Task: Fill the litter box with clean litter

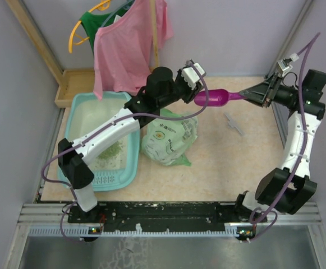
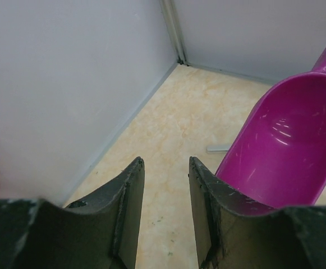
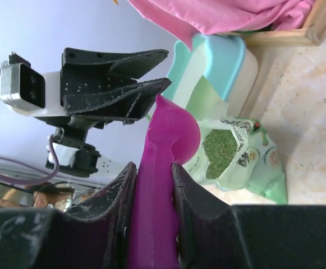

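Observation:
My right gripper is shut on the handle of a magenta scoop. The scoop's bowl looks empty in the left wrist view and reaches toward my left gripper. That gripper is partly open, with a bare gap between its fingers; the scoop bowl lies just beyond its right finger. Below, a light green litter bag stands open, green litter showing inside its mouth. On the left is the teal litter box, partly hidden by my left arm, with a patch of green litter on its floor.
Pink cloth hangs at the back left above a wooden tray. A small grey tool lies on the tabletop, right of the bag. The front right of the table is clear.

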